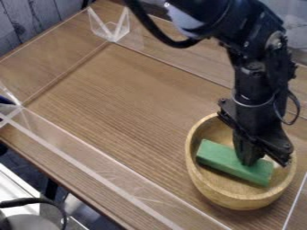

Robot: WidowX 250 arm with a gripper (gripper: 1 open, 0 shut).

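Observation:
A wooden bowl point(211, 191) sits at the lower right of the table, with a green rectangular block point(228, 165) lying inside it. My black gripper point(249, 154) reaches down from the upper right into the bowl, its tips at the upper side of the block's right part. The gripper looks shut; whether anything is between its fingertips is hard to tell, and they partly hide the block.
The bare wooden tabletop point(108, 90) is clear across the middle and left. Clear plastic edging runs along the left and lower edges. A black cable shows at the bottom left corner.

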